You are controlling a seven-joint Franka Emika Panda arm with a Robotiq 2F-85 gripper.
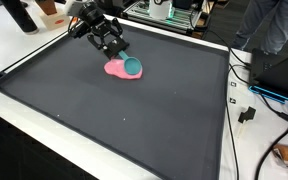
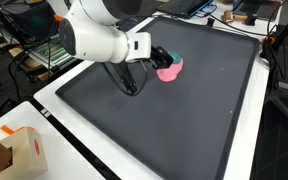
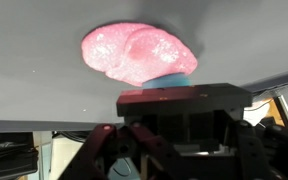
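A pink, rounded, lobed thing (image 1: 116,69) lies on the dark tabletop, its glossy surface plain in the wrist view (image 3: 139,50). Against it is a teal-blue cup (image 1: 133,66), with its round opening facing the exterior view 1 camera. My gripper (image 1: 119,52) is low over the table at the cup, its fingers shut on a dark block at the end of the cup's handle. In the wrist view, only a sliver of the blue cup (image 3: 167,80) shows between the dark fingers and the pink thing. The exact contact is hidden.
The dark tabletop (image 1: 144,115) is bare over most of its area. Its white frame edge (image 2: 246,120) borders it. Cables and other gear lie beyond the edges, including a black-and-white item (image 1: 246,115) outside the right side.
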